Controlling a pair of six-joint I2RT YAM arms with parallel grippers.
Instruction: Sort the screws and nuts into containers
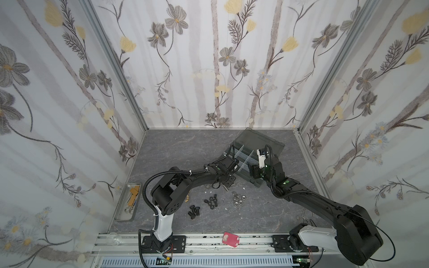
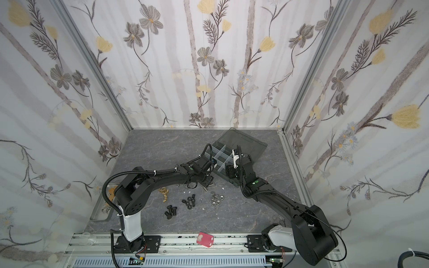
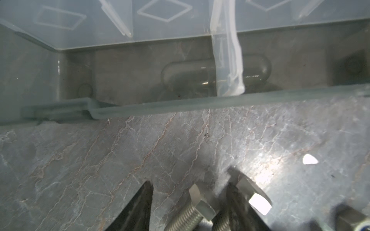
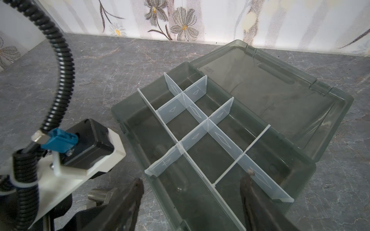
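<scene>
Large silver bolts (image 3: 185, 217) lie on the table just in front of the clear organizer box (image 4: 165, 138), whose lid is folded back. Over them is my left gripper, fingers apart; a bolt head shows between them with a gap on the left side, and a second bolt is partly covered by the right finger. My right gripper hangs open above the box's near compartments, empty. The visible compartments look bare. Silver nuts (image 1: 239, 199), black nuts (image 1: 211, 202), black bolts (image 1: 193, 211) and brass pieces (image 2: 164, 193) lie in separate groups.
A metal tray (image 1: 118, 210) holding orange items stands at the left edge. The left arm covers most of the brass pieces in the top left view. The box's front wall (image 3: 161, 107) rises close ahead of the left gripper. Bare table lies at the back left.
</scene>
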